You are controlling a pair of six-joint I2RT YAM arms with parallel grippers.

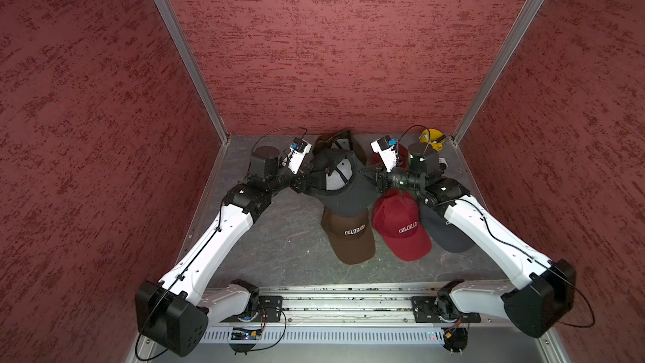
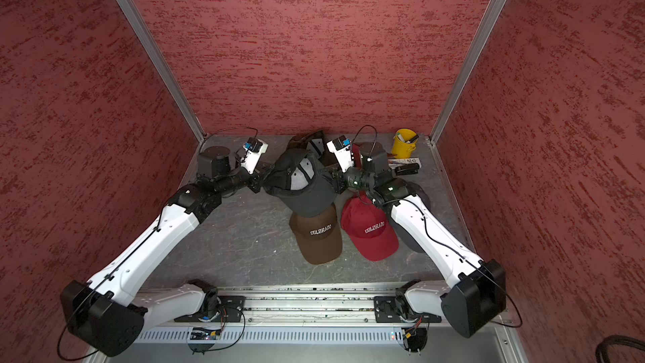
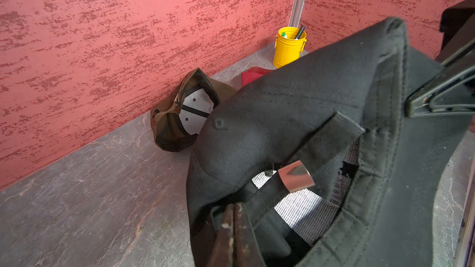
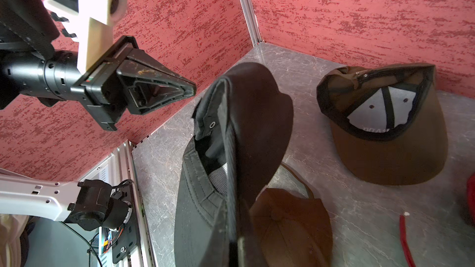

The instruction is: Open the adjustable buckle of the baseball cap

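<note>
A black cap (image 1: 346,198) hangs between the grippers, its inside visible. Its strap (image 3: 341,128) with a metal buckle (image 3: 296,175) crosses the back opening in the left wrist view; whether the buckle is loose I cannot tell. My left gripper is shut at the strap's lower end; nothing clearly shows between its fingers. In the right wrist view it (image 4: 185,89) points at the cap from the left. My right gripper is shut on the cap's folded edge.
Brown caps (image 1: 349,242), a red cap (image 1: 399,222) and a grey cap (image 1: 446,232) lie around. A yellow bucket (image 3: 289,49) stands at the back right. The table's left side (image 1: 268,248) is clear.
</note>
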